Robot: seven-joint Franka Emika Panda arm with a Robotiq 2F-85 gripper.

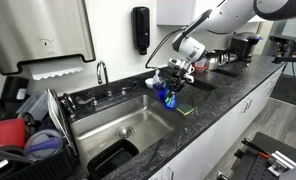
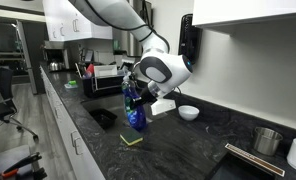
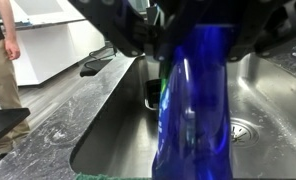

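Note:
My gripper is shut on a blue translucent bottle [image 3: 193, 115], which fills the middle of the wrist view. In exterior view 1 the bottle [image 1: 169, 99] is by the right end of the steel sink [image 1: 128, 128], with the arm reaching over it from behind. Exterior view 2 shows the bottle [image 2: 136, 117] roughly upright below the white arm; whether its base touches the counter, I cannot tell. A yellow-green sponge [image 2: 131, 140] lies on the dark counter close to the bottle. The fingertips are partly hidden in both exterior views.
A white bowl [image 2: 188, 112] stands on the counter near the wall. At the sink's far left is a dish rack [image 1: 33, 150] with several items, and a black tub [image 1: 113, 157] sits in the near left part. The faucet [image 1: 102, 75] rises behind the sink.

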